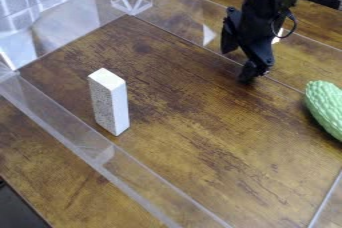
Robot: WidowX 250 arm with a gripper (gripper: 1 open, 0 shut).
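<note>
The black robot gripper [249, 54] reaches down from the top right to just over the wooden surface, beside the back wall of a clear bin. Its fingers are dark and small in this view, so I cannot tell whether they are open or shut, or whether anything is between them. A white upright block [110, 102] stands at the left. A green bumpy object [325, 107], like a bitter melon, lies at the right edge, partly out of view.
Clear plastic walls [94, 157] border the wooden floor [187, 142] on several sides. The middle of the floor is free. A tiled pattern shows behind at the top left.
</note>
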